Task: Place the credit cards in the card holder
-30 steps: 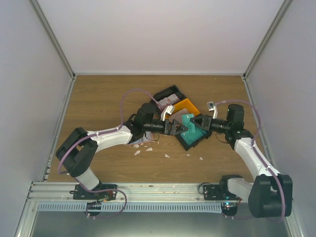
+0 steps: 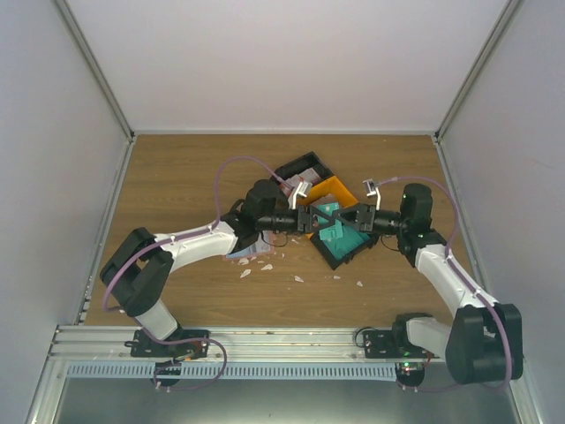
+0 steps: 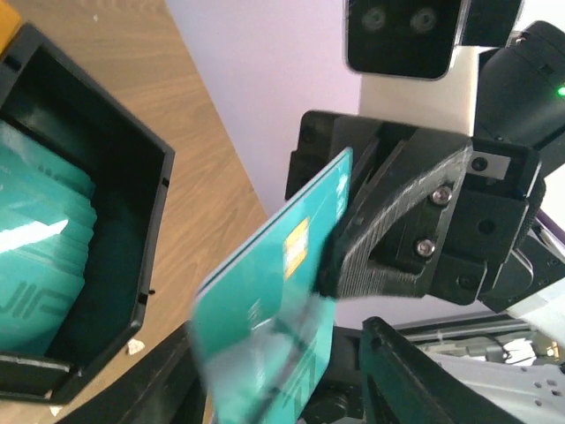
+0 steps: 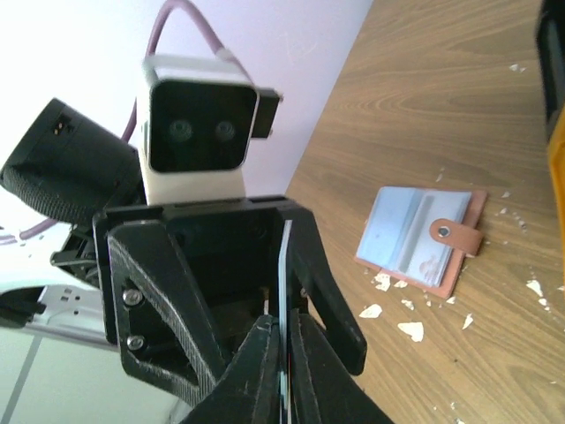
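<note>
A teal card (image 3: 296, 256) with a gold chip stands on edge between the two grippers, above the bins. My right gripper is shut on this card, which appears edge-on as a thin line in the right wrist view. My left gripper is open, its fingers to either side of the card. On the table lies the card holder (image 4: 419, 234), with clear pockets, a brown-pink edge and a snap strap; in the top view the left arm partly covers it (image 2: 252, 248).
A black bin (image 3: 146, 168) of teal cards sits below the grippers. Behind it are an orange bin (image 2: 338, 187) and another black bin (image 2: 311, 160). Small pale scraps (image 4: 411, 330) lie around the holder. The table's left side is clear.
My right gripper has moved slightly left, toward the left one. The teal card has shifted left and tilted differently. The left arm has barely moved.
</note>
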